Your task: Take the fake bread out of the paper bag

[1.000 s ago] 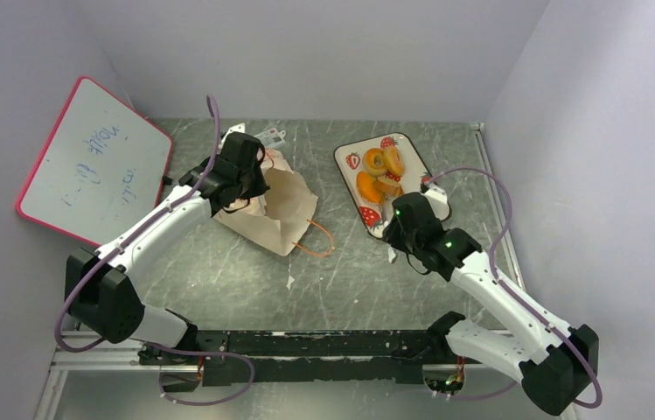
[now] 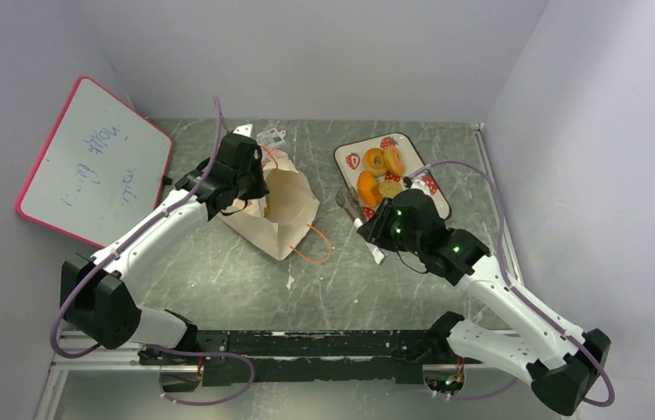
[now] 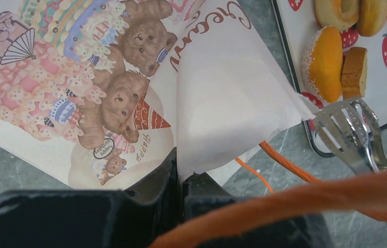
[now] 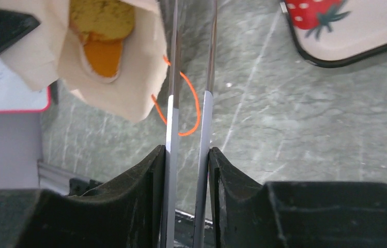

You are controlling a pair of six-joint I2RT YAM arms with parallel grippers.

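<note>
The paper bag (image 2: pixel 284 223) lies on its side, mouth toward the middle, with orange handles. My left gripper is shut on the bag's paper edge. Inside the bag, the right wrist view shows yellow and orange fake bread (image 4: pixel 103 26). My right gripper (image 2: pixel 357 217) holds a long metal tongs-like tool (image 4: pixel 204 113), its two strips slightly apart with nothing visible between them, pointing toward the space beside the bag. Several fake breads (image 2: pixel 367 185) lie on the strawberry tray (image 2: pixel 431 207).
A whiteboard (image 2: pixel 92 162) stands at the left. Grey walls surround the marble table (image 2: pixel 262 297), which has a long black rail along the front. The tray fills the back right.
My right gripper has moved left, away from the tray toward the bag, with the tool. The left gripper and bag have shifted only slightly.
</note>
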